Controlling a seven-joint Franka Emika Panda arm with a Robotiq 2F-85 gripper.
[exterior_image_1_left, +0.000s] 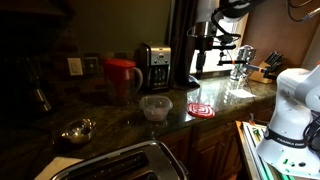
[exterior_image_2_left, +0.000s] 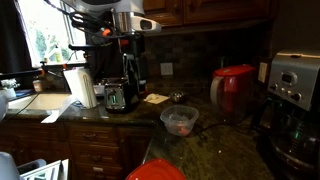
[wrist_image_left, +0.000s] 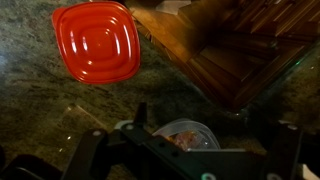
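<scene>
A red square lid (wrist_image_left: 97, 42) lies flat on the dark counter; in exterior view 1 the same lid (exterior_image_1_left: 201, 110) is near the counter's front edge. Beside it stands a clear round container (exterior_image_1_left: 156, 107), and exterior view 2 shows something reddish inside this container (exterior_image_2_left: 180, 121). High above the counter, my gripper (exterior_image_1_left: 198, 74) points down, clear of both lid and container. From the wrist, the gripper has its dark fingers spread well apart and is open. The container's bowl (wrist_image_left: 187, 135) appears low between them, far below, partly hidden by the gripper body.
A red pitcher (exterior_image_1_left: 121, 80) and a coffee maker (exterior_image_1_left: 156, 66) stand along the back wall. At the left are a metal bowl (exterior_image_1_left: 77, 131) and a toaster. A knife block (exterior_image_1_left: 268, 68) sits far right. Counter between lid and container is bare.
</scene>
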